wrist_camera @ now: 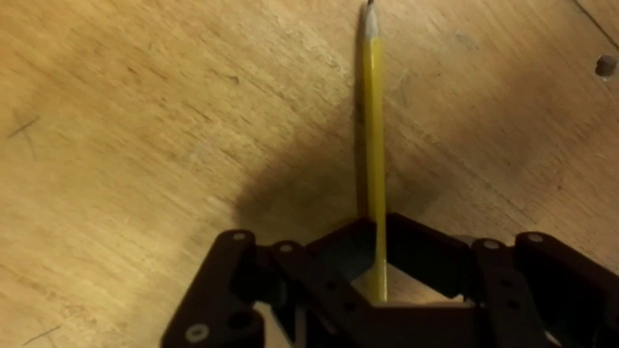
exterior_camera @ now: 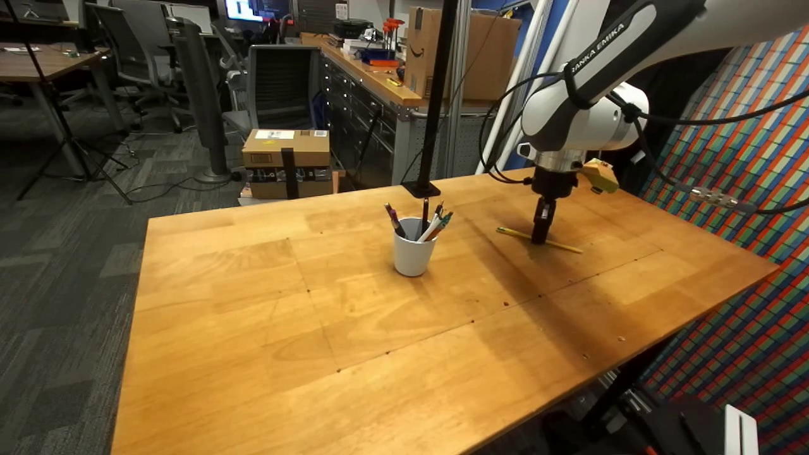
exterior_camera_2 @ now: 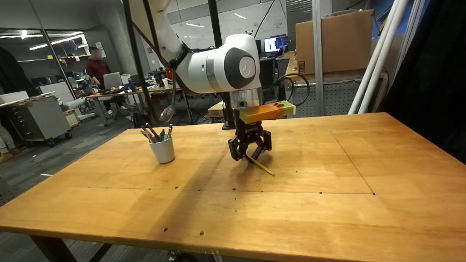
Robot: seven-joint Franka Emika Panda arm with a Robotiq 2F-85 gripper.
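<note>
A yellow pencil (wrist_camera: 374, 116) runs lengthwise through the wrist view, its sharpened tip at the top edge. My gripper is shut on it, one finger pressing from each side. In exterior view 1 the pencil (exterior_camera: 565, 246) lies level, at or very near the tabletop, and sticks out on both sides of the gripper (exterior_camera: 539, 241). From exterior view 2, the gripper (exterior_camera_2: 252, 159) points straight down and the pencil's tip half (exterior_camera_2: 265, 169) shows in front of it. Whether the pencil touches the wood is hard to tell.
A white cup (exterior_camera: 413, 256) of several pens and pencils stands left of the gripper in exterior view 1. Behind it a black post (exterior_camera: 421, 189) rises from the table's far edge. Most of the wooden tabletop (exterior_camera: 265, 326) is bare.
</note>
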